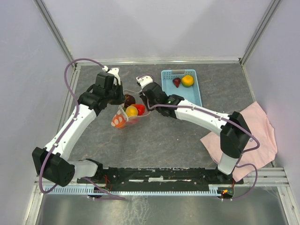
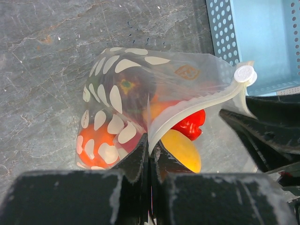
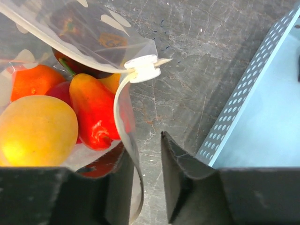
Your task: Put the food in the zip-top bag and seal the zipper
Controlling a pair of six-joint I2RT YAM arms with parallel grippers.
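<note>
The clear zip top bag, printed with pale spots, stands with its mouth spread and food inside. Through the mouth I see a yellow fruit, a red pepper and an orange-red item. My left gripper is shut on one rim of the bag. At the opposite rim my right gripper is part open, with the rim running between its fingers and not clamped. A white zipper slider sits at the far end of the bag's mouth.
Behind and to the right stands a blue basket with an orange fruit and a dark red item. A pink cloth lies at the right. Bare table shows in front of the bag.
</note>
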